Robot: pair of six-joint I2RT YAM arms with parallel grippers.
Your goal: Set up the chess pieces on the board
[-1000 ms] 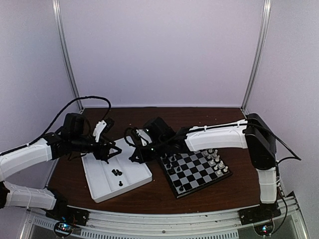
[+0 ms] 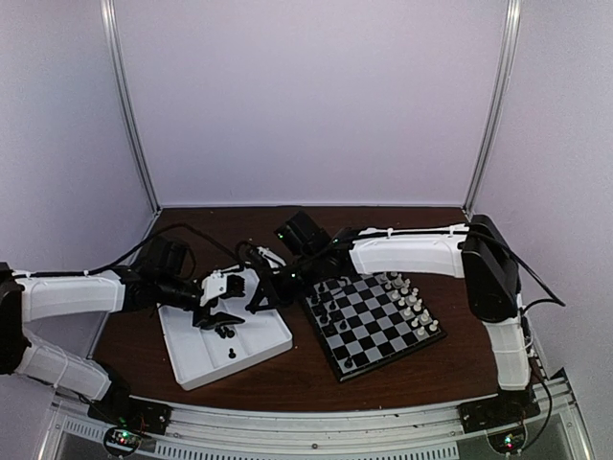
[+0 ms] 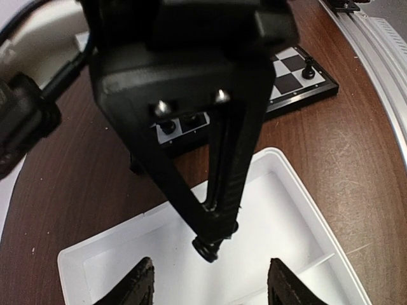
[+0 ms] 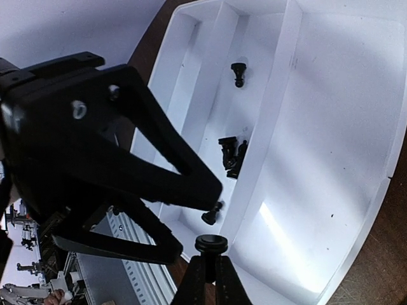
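Note:
Over the white tray (image 2: 192, 376) the two grippers face each other. My right gripper is shut on a black chess piece (image 4: 211, 243); its round base sticks out beyond the fingertips, and its top is hidden. The left gripper stands open with an empty gap, its two fingers (image 3: 135, 287) apart and the piece's base ahead of that gap, not touching. The chessboard (image 2: 369, 326) lies right of the tray, with white pieces (image 2: 412, 305) along its right side and black pieces (image 2: 330, 321) along its left, partly covered by the right arm.
Several black pieces remain in one tray compartment, including a lone piece (image 4: 238, 73) and a close cluster (image 4: 230, 155). The wide compartment (image 4: 331, 127) looks empty. The right arm stretches across the board's back part. Bare brown table (image 2: 421, 379) shows in front of the board.
My left gripper has turned and come right toward the right gripper, with its fingers now spread above the tray. The right gripper stays near the same spot, shifting only slightly.

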